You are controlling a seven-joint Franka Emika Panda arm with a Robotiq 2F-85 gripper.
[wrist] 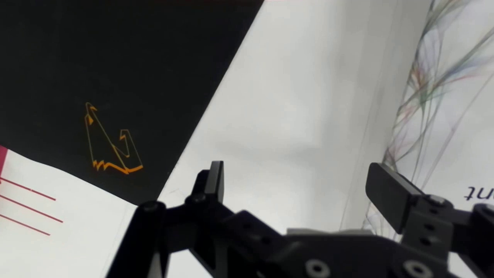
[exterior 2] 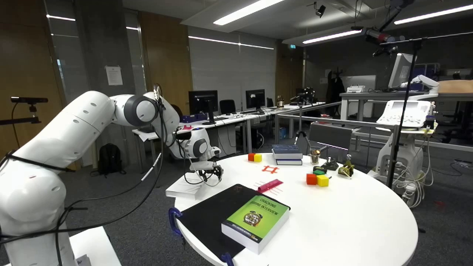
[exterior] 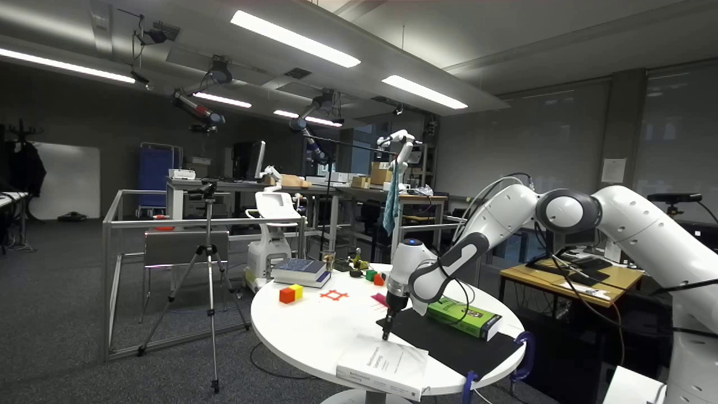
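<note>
The white book (exterior: 383, 363) lies flat at the table's near edge in exterior view 1, one end reaching past the rim. My gripper (exterior: 386, 331) points down at the book's inner edge. In the wrist view the gripper is open, its fingers wide apart. The left finger hangs over bare table, while the right one overlaps the edge of the white book (wrist: 456, 116); whether it touches is unclear. Nothing is held between them. A green book (exterior 2: 259, 217) rests on the black mat (exterior 2: 217, 212), apart from the gripper.
Blue clamps (exterior 2: 174, 220) grip the table rim beside the mat. Two dark books (exterior: 300, 272), coloured cubes (exterior: 287, 295), a red square outline (exterior: 334, 295) and a magenta piece (exterior 2: 270, 185) lie farther off. The table's right part in exterior view 2 is clear.
</note>
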